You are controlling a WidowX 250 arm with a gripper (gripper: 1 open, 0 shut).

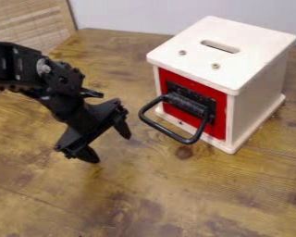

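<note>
A black robot gripper (110, 142) hangs low over the wooden table at the left, its fingers parted with nothing between them. To its right stands a white wooden box (261, 106) with a slot and two bolts on top. Its red front panel (173, 80) carries a black mount with a black loop handle (169, 132) sticking out toward the gripper. The gripper is apart from the handle.
The wooden table (176, 199) is clear in front and to the right. A white wall stands behind, with a woven panel (27, 18) at the back left.
</note>
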